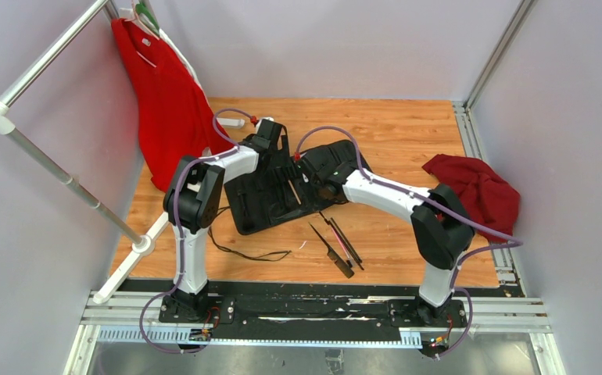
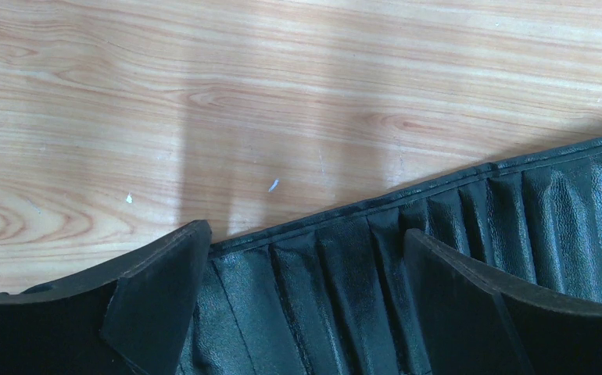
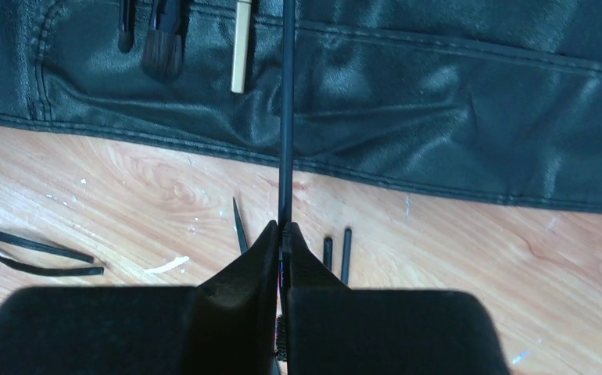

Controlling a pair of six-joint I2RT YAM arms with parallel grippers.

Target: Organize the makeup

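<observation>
The black makeup case [image 1: 252, 221] lies unrolled on the table in the top view, with several brushes in its pockets. In the right wrist view my right gripper is shut on a thin dark stick [image 3: 287, 117], which extends over the case's front flap; its upper end is out of frame. The left gripper stands open at the case's far edge, its fingers on either side of some ribbed pockets [image 2: 337, 273]. On the wood before the case lie a black-handled pointed tool [image 1: 332, 251] and several thin pencils [image 1: 348, 241].
Black tie straps [image 1: 243, 255] trail left of the loose tools. A dark red cloth [image 1: 474, 191] is heaped at the right, and a red garment [image 1: 161, 101] hangs at the left. Bare wood [image 1: 407, 148] is free at the back right.
</observation>
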